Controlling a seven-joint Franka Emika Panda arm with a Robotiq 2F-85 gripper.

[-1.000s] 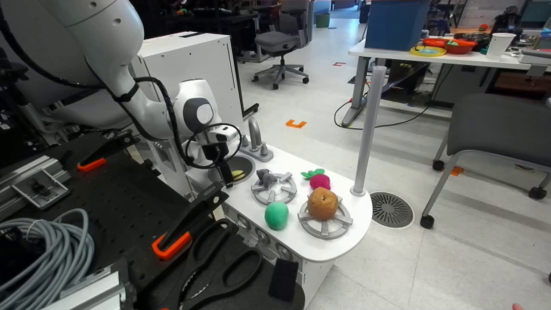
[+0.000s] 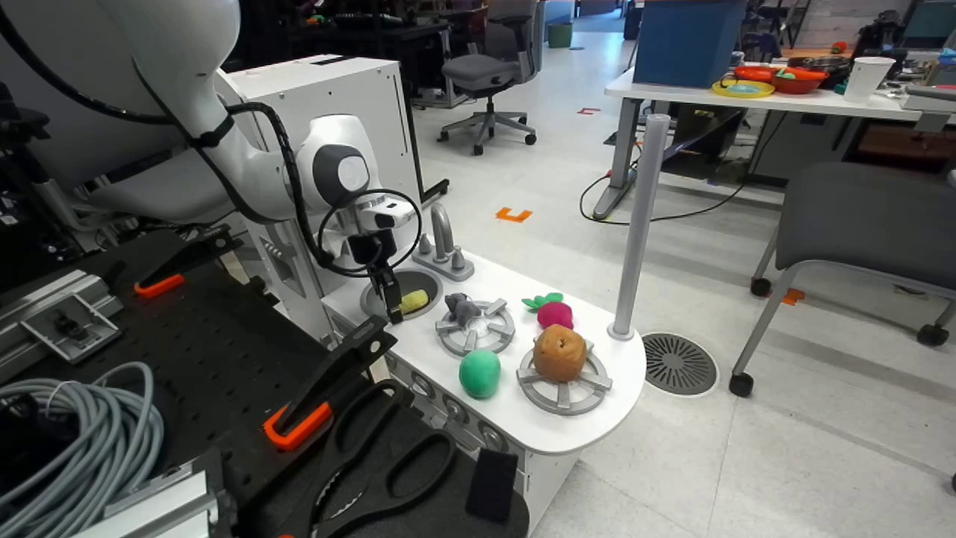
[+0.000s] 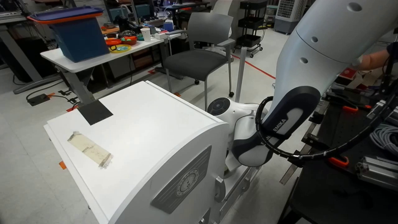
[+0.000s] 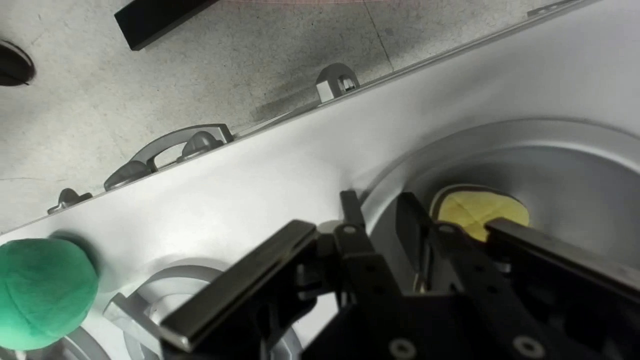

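My gripper points down at the edge of the round grey sink (image 4: 570, 141). Its black fingertips stand a small gap apart, with the sink's rim visible in that gap. Whether they press on the rim cannot be made out. Inside the sink, beside the right-hand finger, lies a yellow plush piece (image 4: 480, 207) with a brown edge, partly covered by the gripper. From the first exterior view, the gripper (image 2: 395, 314) is at the near side of the sink, and the yellow piece (image 2: 414, 301) shows just right of it. The second exterior view hides the fingers.
A green ball (image 2: 480, 373) lies on the white counter (image 2: 511, 430). A grey toy (image 2: 462, 309) and a brown plush (image 2: 560, 353) rest on burners; a pink toy (image 2: 555, 314) sits behind. The faucet (image 2: 441, 230) rises behind the sink, and a pole (image 2: 641, 224) stands at the counter's far end.
The arm's wrist has shifted slightly up, and its fingers a little left, still at the sink's near side. The yellow piece shows larger in the sink than before.
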